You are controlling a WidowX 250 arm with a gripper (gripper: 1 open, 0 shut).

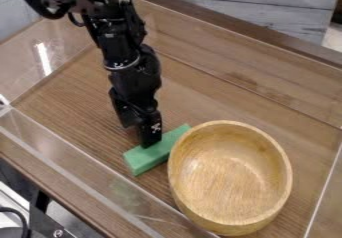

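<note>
My black arm reaches down from the upper left of the view, its gripper [144,127] low over the wooden table, at the upper part of a green rectangular block [150,157]. The fingertips are dark and small, so whether they touch the block is unclear. The block lies at a slant, just left of a pale yellow bowl [230,210], which partly borders its right end.
The wooden table [247,77] is clear behind the bowl and to the right. A clear edge strip runs along the table's lower left, with dark cables beyond. A grey wood-grain surface lies past the back edge.
</note>
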